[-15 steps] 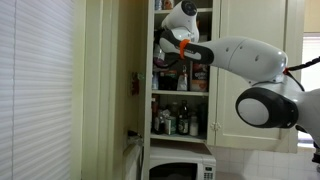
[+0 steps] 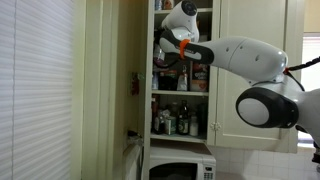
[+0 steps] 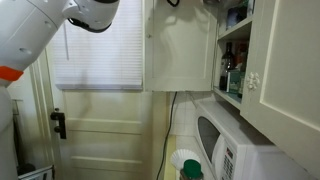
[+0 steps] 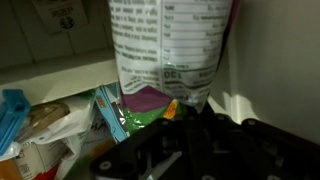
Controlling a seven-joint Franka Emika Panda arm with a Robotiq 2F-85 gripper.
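In the wrist view, a printed package [image 4: 168, 45] with lines of dark text on white and a purple and green lower part fills the upper middle. My gripper is shut on its lower edge; the dark fingers are hard to make out in the shadow. Exterior view 1 has the arm [image 2: 235, 55] reaching up into the open cupboard, with the gripper end partly hidden at the upper shelves. Only the arm's upper part [image 3: 95, 12] and a bit of dark hardware at the top edge show in exterior view 2.
Bottles and jars [image 2: 178, 120] crowd the cupboard shelves. Several packets [image 4: 50, 125] lie on a shelf beside the package. An open cupboard door [image 2: 252, 110] stands left of the shelves, and a microwave [image 2: 182, 160] sits below. A green-lidded container [image 3: 191, 170] stands near the microwave.
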